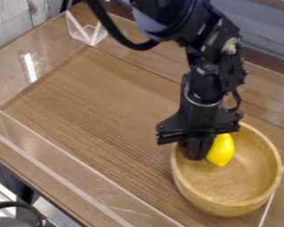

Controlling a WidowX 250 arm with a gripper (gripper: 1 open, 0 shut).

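Observation:
My black gripper (194, 142) reaches down over the left rim of a round tan bowl (237, 195) at the right. A yellow object (222, 151) lies in the bowl beside the gripper's tip, partly hidden by it. The fingertips are dark and crowded, and the gripper appears shut; I see nothing clearly held between them.
The wooden table (91, 133) is mostly clear on the left and middle. A clear plastic piece (85, 27) stands near the back left. A grey ledge runs along the back right.

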